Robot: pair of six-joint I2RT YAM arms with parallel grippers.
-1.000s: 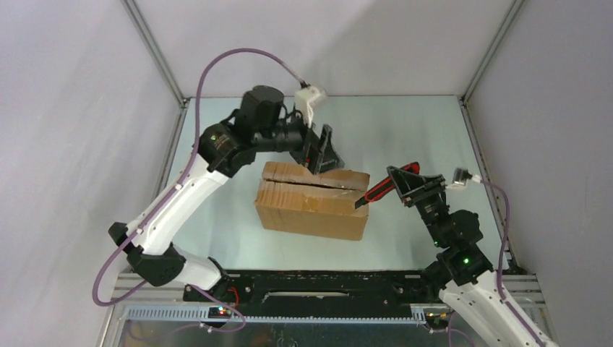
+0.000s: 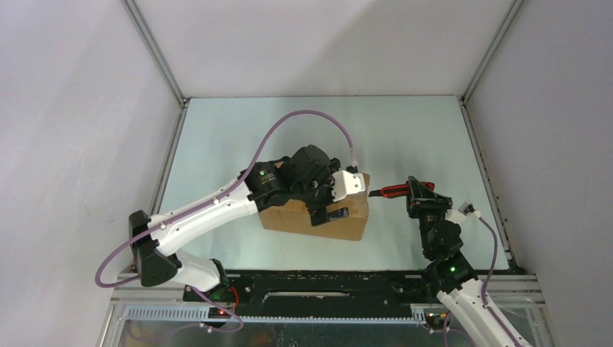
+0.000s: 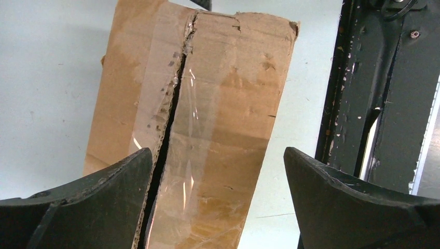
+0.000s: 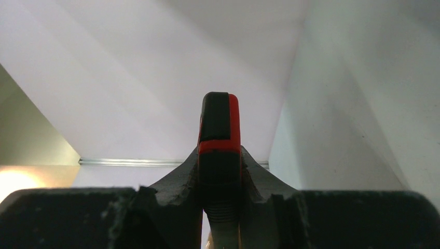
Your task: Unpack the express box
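Note:
The cardboard box [image 2: 307, 224] stands on the table, partly hidden in the top view by my left arm. Its top, in the left wrist view, carries clear tape split along a dark seam between two flaps [image 3: 233, 109]. Over the box, my left gripper is open, its fingers [image 3: 98, 202] apart with nothing held between them. To the right of the box, my right gripper [image 2: 413, 189] is shut on a red and black knife [image 2: 395, 191]. The knife's black tip points left, close to the box's right end. Its handle [image 4: 220, 135] rises between the fingers in the right wrist view.
The pale table [image 2: 405, 130] is clear behind the box and to its right. White walls enclose the back and both sides. A dark frame bar [image 2: 318, 293] runs along the table's front edge.
My left gripper has come down and right over the box. The right gripper has shifted slightly, and the knife has swung closer to level, its tip moving up and right from the box top.

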